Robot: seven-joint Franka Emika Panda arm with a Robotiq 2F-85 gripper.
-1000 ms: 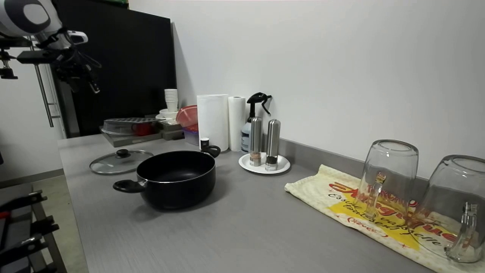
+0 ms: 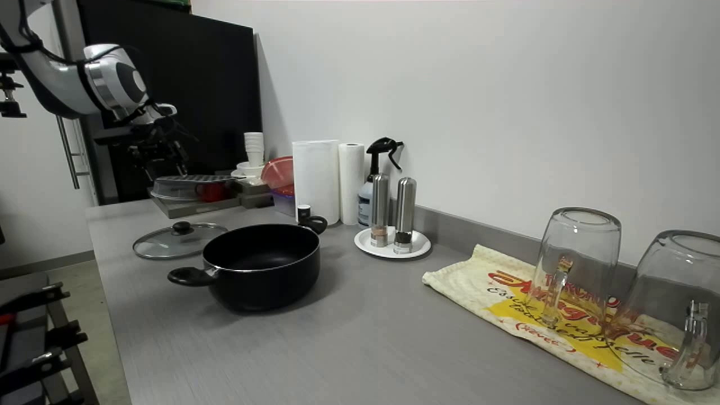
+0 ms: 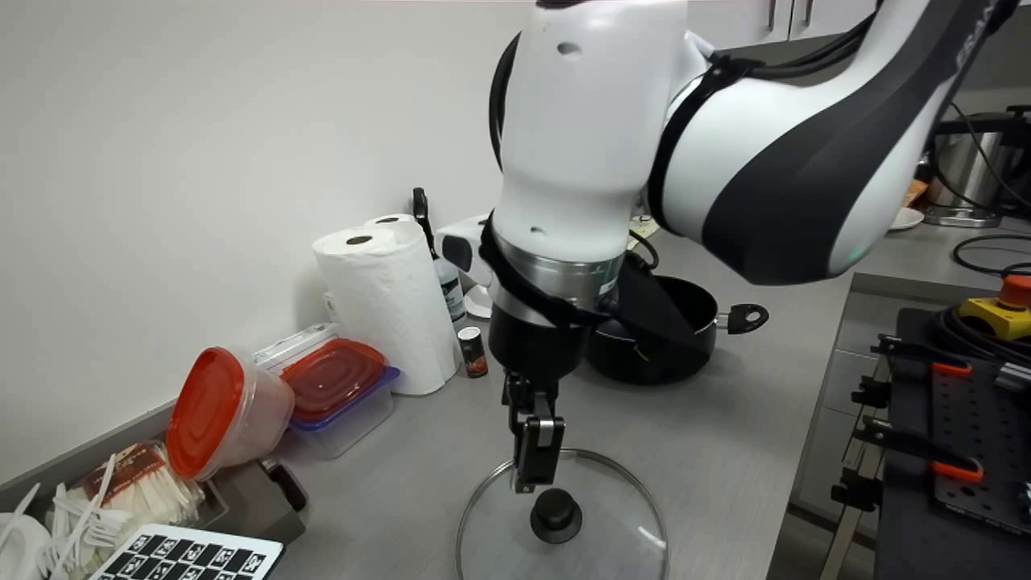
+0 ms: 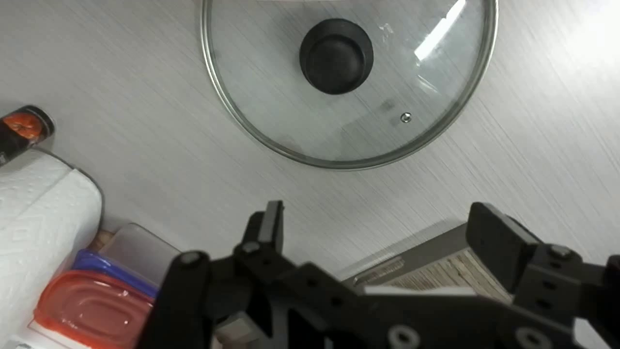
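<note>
A glass lid (image 2: 160,245) with a black knob (image 2: 182,228) lies flat on the grey counter, left of and behind the black pot (image 2: 266,283). The pot is uncovered and empty as far as its inside shows. In the wrist view the lid (image 4: 279,116) fills the upper middle, its knob (image 4: 337,56) facing up. My gripper is open, its two fingers wide apart and only counter and a grey box edge visible behind the gap. In exterior view 1 the gripper (image 2: 162,167) hangs in the air above and behind the lid, clear of it.
Paper towel rolls (image 2: 317,181), a small spice tin (image 3: 473,352) and red-lidded containers (image 3: 333,382) line the wall. A tray (image 2: 176,208) with dishes sits at the far end. Glass mugs (image 2: 574,270) stand upside down on a cloth (image 2: 496,297). The front counter is clear.
The arm has come down and to the right in exterior view 1, bringing my gripper closer to the lid. Lid, pot and other items have stayed put.
</note>
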